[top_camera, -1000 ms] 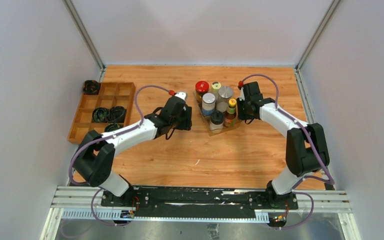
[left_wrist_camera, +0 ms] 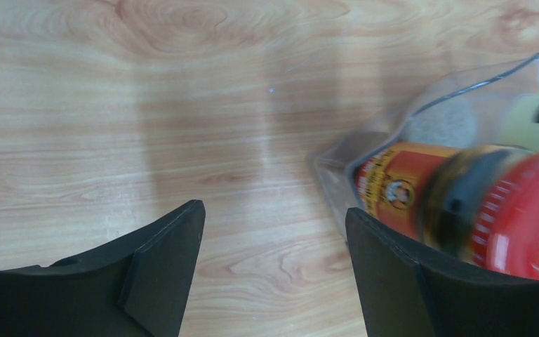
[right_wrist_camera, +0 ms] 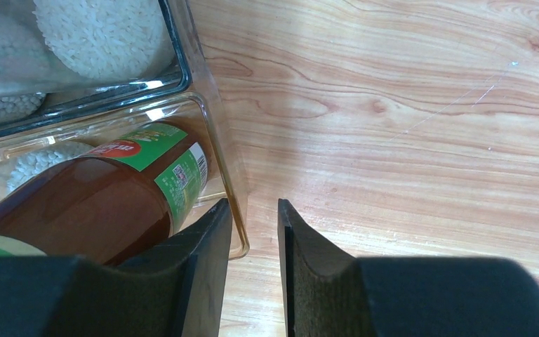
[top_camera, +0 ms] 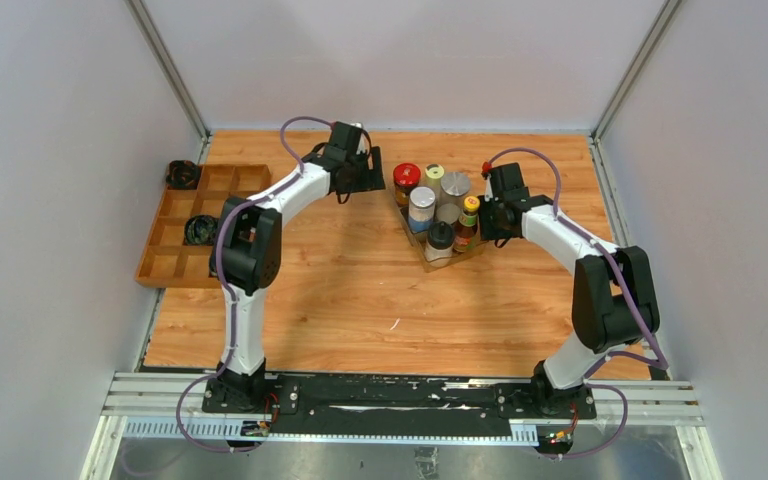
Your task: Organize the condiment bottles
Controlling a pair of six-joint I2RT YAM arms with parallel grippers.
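Note:
Several condiment bottles stand close together in clear trays: a red-lidded jar, a yellow-green-lidded one, a grey-lidded one, a white-lidded jar, a black-lidded jar and a yellow-capped brown sauce bottle. Just left of the red-lidded jar, my left gripper is open over bare wood, its right finger near the tray corner. On the trays' right side, my right gripper is partly open beside the sauce bottle. Its left finger overlaps the tray wall; contact cannot be told.
A wooden compartment box with black coils stands at the left, partly under my left arm. The table's front middle is clear apart from a small white mark. Bare wood also lies behind the trays.
My left gripper has moved toward the back of the table, from beside the trays' front left to near the red-lidded jar. The trays and bottles have shifted slightly right. The right arm has barely moved.

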